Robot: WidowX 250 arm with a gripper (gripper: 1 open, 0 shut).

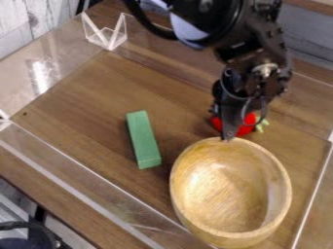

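The black gripper (232,120) points down from the top right, its tip just behind the rim of a wooden bowl (231,219) and over a small red object (246,126) with a green part. The red object is partly hidden by the gripper. Whether anything is between the fingers is hard to tell; they look close together.
A green block (143,139) lies on the wooden surface (78,107), left of the bowl. A clear angular holder (107,31) stands at the back left. Transparent strips run along the surface's edges. The middle left is clear.
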